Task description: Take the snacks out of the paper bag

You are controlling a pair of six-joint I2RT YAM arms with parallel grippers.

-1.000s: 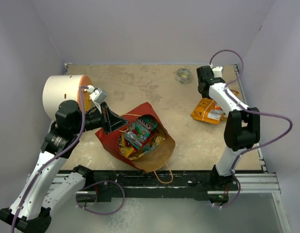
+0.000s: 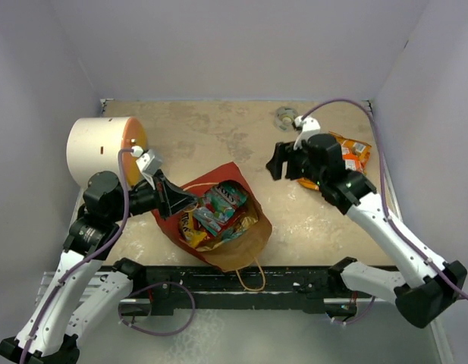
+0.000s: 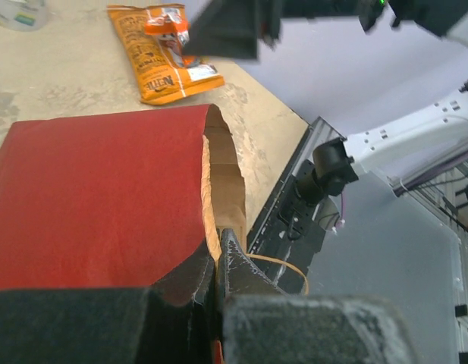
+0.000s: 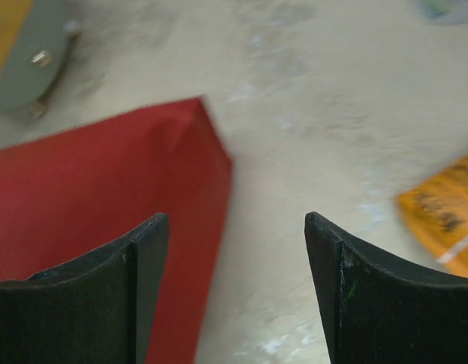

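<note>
The red-and-brown paper bag [image 2: 252, 246] lies open on the table with several snack packets [image 2: 222, 205] inside, green, yellow and red. My left gripper [image 2: 184, 201] is at the bag's left rim; in the left wrist view it [image 3: 215, 258] is shut on the bag's thin edge. My right gripper [image 2: 281, 159] hangs above the table right of the bag, fingers apart with nothing seen between them in the right wrist view. Orange snack packs [image 3: 158, 76] lie outside the bag at the right, partly under the right arm in the top view.
A white cylinder with an orange end [image 2: 97, 148] stands at the back left. A small clear round object [image 2: 285, 115] lies near the back. The back middle of the table is clear. Walls surround the table, and a black rail [image 2: 218, 277] runs along the front.
The right arm has swung left from above the orange packs toward the bag. My left gripper has shifted slightly at the bag's rim.
</note>
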